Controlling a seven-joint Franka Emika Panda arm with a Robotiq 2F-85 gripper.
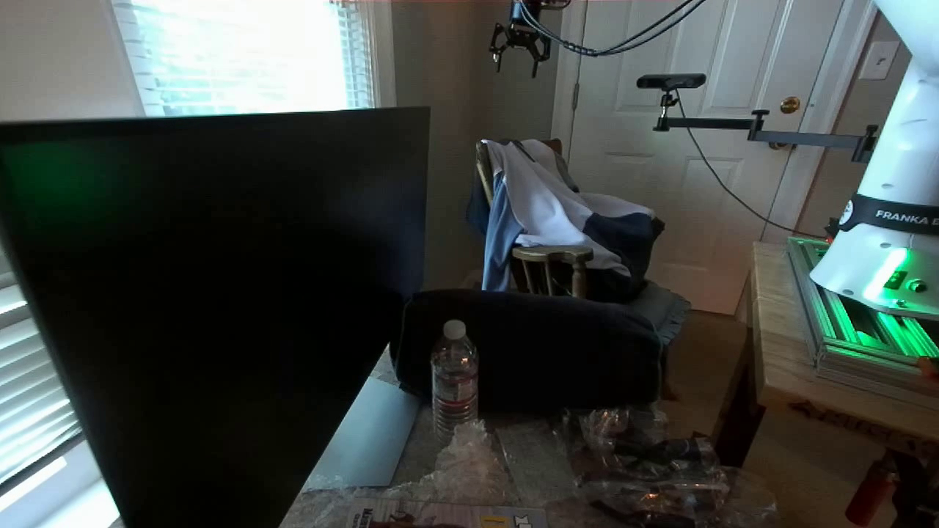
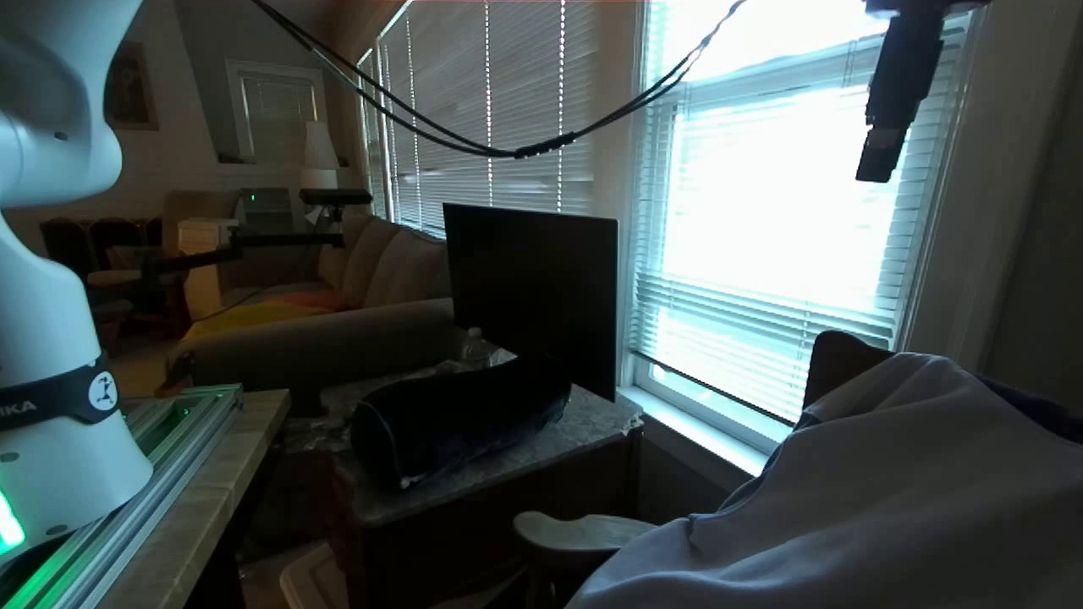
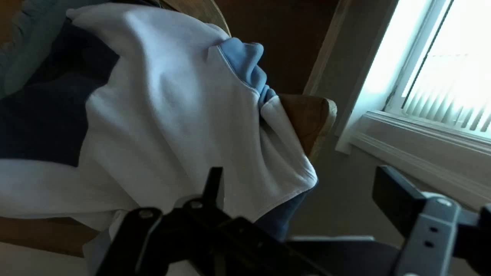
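A white, light-blue and dark-navy garment lies draped over the back and arm of a wooden chair. My gripper hangs in the air above the chair, clear of the cloth, its two fingers apart and nothing between them. From the wrist, the garment fills the left and middle of the view, with the chair's wooden back corner poking out beside it. The open gripper spans the lower part there. In the second exterior view the garment is close at the lower right, below the gripper.
A large monitor, a water bottle and a black rolled bundle occupy the table in front of the chair. A camera on a bracket juts out near the door. The window is beside the chair.
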